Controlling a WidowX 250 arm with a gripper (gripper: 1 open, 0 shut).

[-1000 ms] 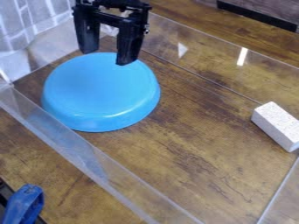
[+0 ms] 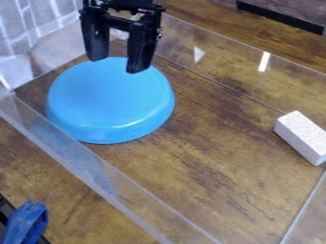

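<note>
My black gripper [image 2: 117, 59] hangs at the top left, above the rear part of a round blue disc [image 2: 110, 103] on the wooden table. Its two fingers point down and stand apart, open, with nothing visible between them. Whether the fingertips touch the disc cannot be told from this view.
A white speckled block [image 2: 302, 136] lies at the right. A blue object [image 2: 23, 221] sits at the lower left. Transparent walls [image 2: 152, 191] run along the left and lower edges. The middle of the table [image 2: 211, 143] is clear.
My gripper has shifted very slightly; the disc and the other objects look unchanged.
</note>
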